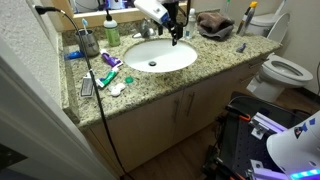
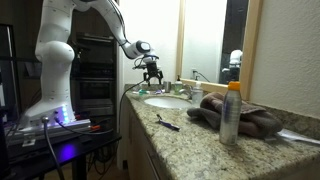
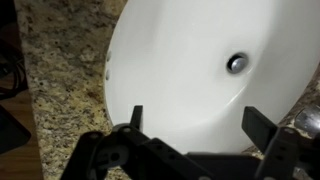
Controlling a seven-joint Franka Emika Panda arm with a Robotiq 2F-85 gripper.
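Note:
My gripper stands open above the white sink, its dark fingers spread wide with nothing between them. The sink's bowl looks empty apart from the drain. In exterior view 1 the gripper hangs over the sink's far rim; from the other side, the second exterior view has it above the counter near the basin.
Left of the sink lie a green item, a purple item and a white item. A soap bottle stands behind. To the right are a brown towel, a clear bottle and a dark slim object.

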